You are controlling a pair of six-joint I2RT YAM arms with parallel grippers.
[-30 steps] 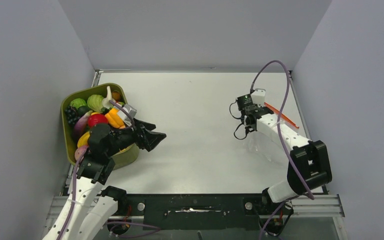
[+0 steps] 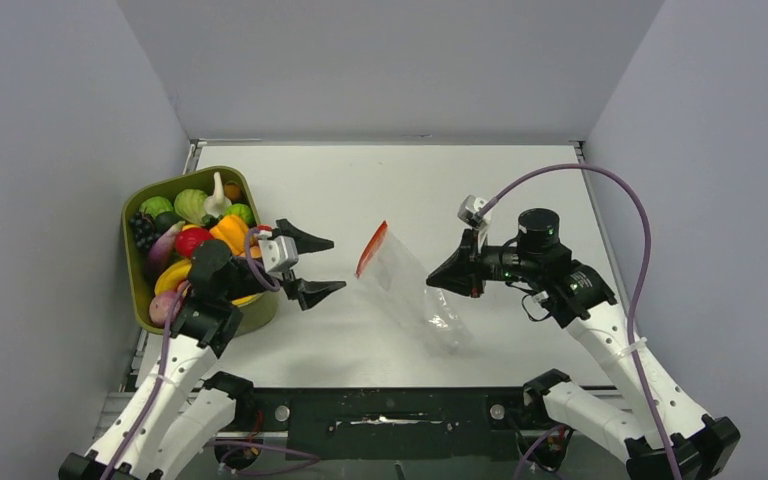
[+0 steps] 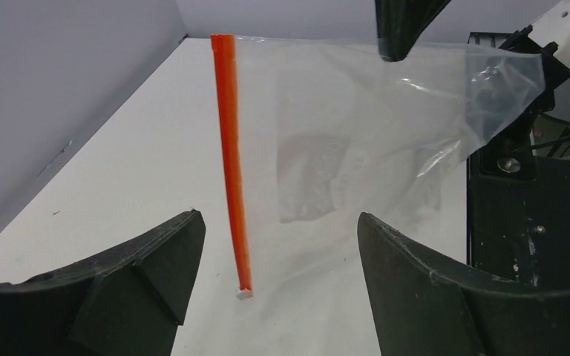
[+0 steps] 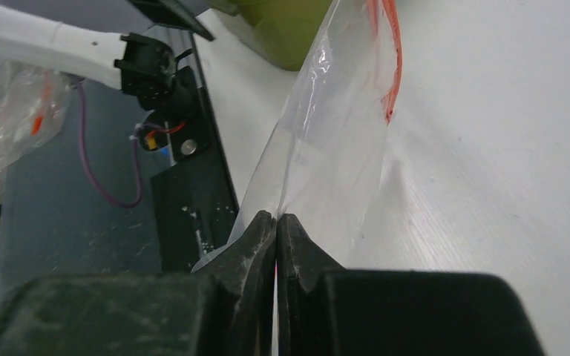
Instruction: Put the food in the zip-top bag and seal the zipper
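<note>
Held up off the white table is a clear zip top bag (image 2: 400, 280) with an orange-red zipper strip (image 2: 371, 248) along its left end. My right gripper (image 2: 432, 283) is shut on the bag's thin film; in the right wrist view the film runs into the closed fingertips (image 4: 289, 222). Opposite the zipper, my left gripper (image 2: 340, 265) stands open, nothing between its fingers. From the left wrist, the zipper strip (image 3: 233, 163) hangs nearly upright beyond the gap between the fingers. The food (image 2: 195, 235) is toy fruit and vegetables heaped in a green bin at the left.
The green bin (image 2: 132, 270) stands at the table's left edge, partly beneath the left arm. Grey walls close in the left, back and right sides. The white table (image 2: 350, 180) is bare apart from the bin's area.
The right arm has swung the bag from the table's right side to the middle, zipper end now facing left. My left gripper has opened wider and shifted slightly right.
</note>
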